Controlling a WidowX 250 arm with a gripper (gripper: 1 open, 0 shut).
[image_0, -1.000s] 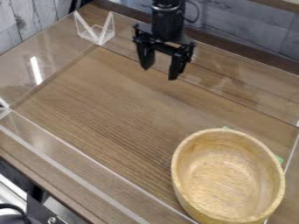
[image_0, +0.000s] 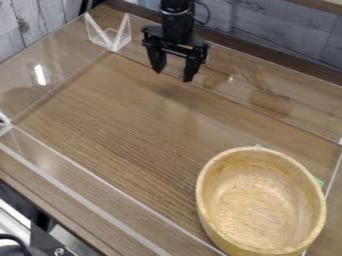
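Observation:
My black arm (image_0: 178, 25) stands at the back middle of the wooden table (image_0: 120, 130). Its gripper (image_0: 175, 60) hangs low over the back of the table, with its two black fingers spread open. I see nothing held between them.
A large pale yellow bowl (image_0: 261, 200) fills the front right corner. A white angular object (image_0: 110, 32) sits at the back left. The middle and left of the table are otherwise clear.
The arm and gripper have moved a little back and to the left, away from the bowl. The bowl has not moved.

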